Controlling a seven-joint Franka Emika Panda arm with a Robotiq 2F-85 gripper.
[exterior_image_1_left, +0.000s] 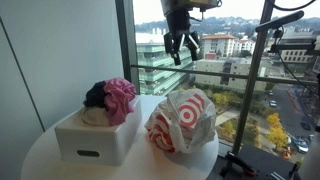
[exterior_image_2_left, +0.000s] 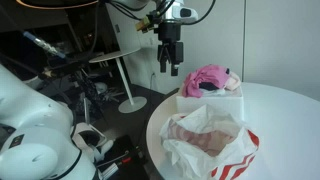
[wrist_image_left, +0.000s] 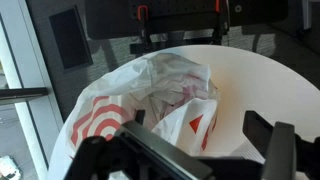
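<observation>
My gripper (exterior_image_1_left: 183, 50) hangs in the air over the round table, its fingers spread with nothing between them. Beneath it, in exterior view 1, a white plastic bag (exterior_image_1_left: 185, 118) with red target rings sits on the table. The bag (exterior_image_2_left: 213, 143) gapes upward in exterior view 2, its inside partly visible. A white bin (exterior_image_1_left: 95, 142) next to it holds a heap of cloth: a pink piece (exterior_image_1_left: 119, 98) and a dark one (exterior_image_1_left: 97, 94). From the wrist view, the bag (wrist_image_left: 150, 75) lies below my open gripper; the bin is out of sight there.
The white round table (exterior_image_2_left: 280, 120) has bare room around the bag and bin. A large window (exterior_image_1_left: 235, 75) stands behind it in exterior view 1. Another small table (exterior_image_2_left: 125, 55) is off in the background.
</observation>
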